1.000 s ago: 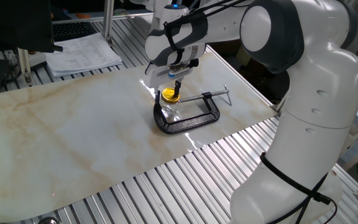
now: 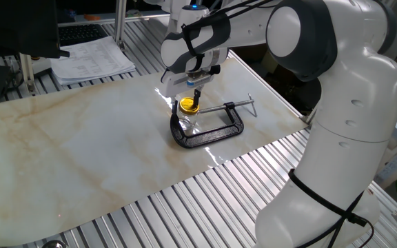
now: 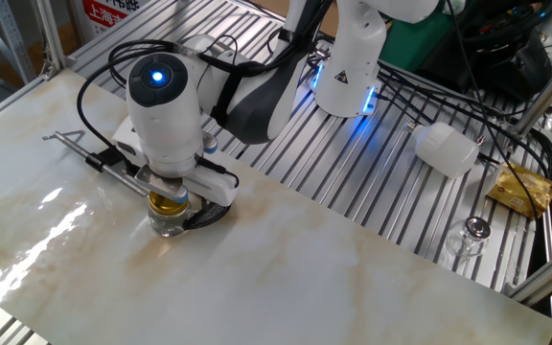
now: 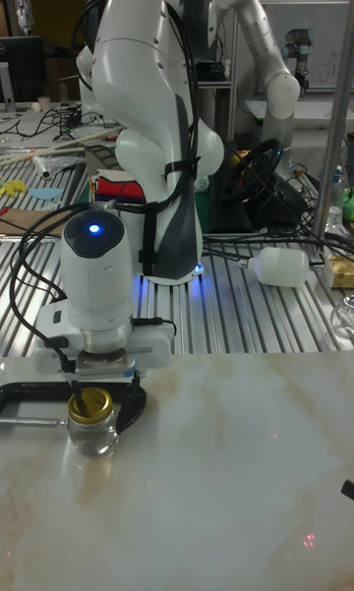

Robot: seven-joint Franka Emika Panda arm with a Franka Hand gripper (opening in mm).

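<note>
A clear glass jar (image 2: 188, 122) with a gold lid (image 2: 189, 105) stands upright on the marbled board. Around it lies a black C-clamp (image 2: 209, 138), the frame on one side and the silver screw (image 2: 216, 107) pointing at the jar. My gripper (image 2: 186, 104) is low over the lid, pointing down. Its dark fingers (image 2: 196, 98) stand apart on either side of the lid; whether they press on it cannot be made out. In exterior view 3 the jar (image 4: 92, 439) shows in front of the gripper, with one finger hidden.
The marbled board (image 2: 67, 158) is clear on its other side. Papers (image 2: 92, 60) lie behind it. On the slatted table beyond are a white bulb-shaped object (image 3: 446, 149), a yellow packet (image 3: 520, 189) and a small glass jar with a silver lid (image 3: 470, 236).
</note>
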